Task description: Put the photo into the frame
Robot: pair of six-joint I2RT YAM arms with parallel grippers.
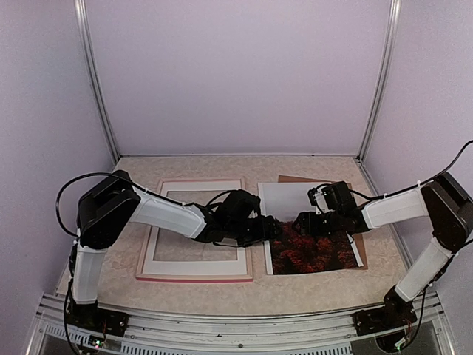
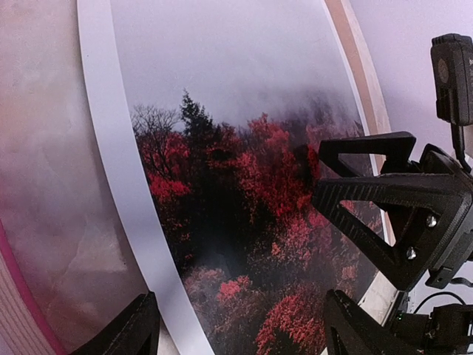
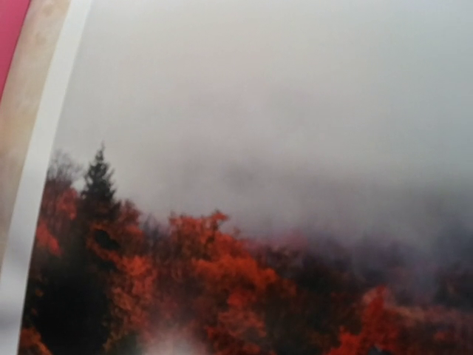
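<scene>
The photo (image 1: 314, 259), with red trees under a misty white sky, lies flat on a brown backing board (image 1: 360, 248) at the right of the table. Left of it is the pale wooden frame (image 1: 194, 279) with a white inner border. At the photo's left edge, my left gripper is open, fingertips apart over its lower part, nothing held between them. My right gripper is above the photo's middle with a gap between its fingers. The right wrist view shows the photo (image 3: 244, 274) close up, without that gripper's fingers.
A narrow strip of bare table (image 2: 52, 140) separates the frame from the photo. Both arms reach low over the work area, their grippers close to each other. Free table (image 1: 199, 296) lies in front, and walls enclose the sides and back.
</scene>
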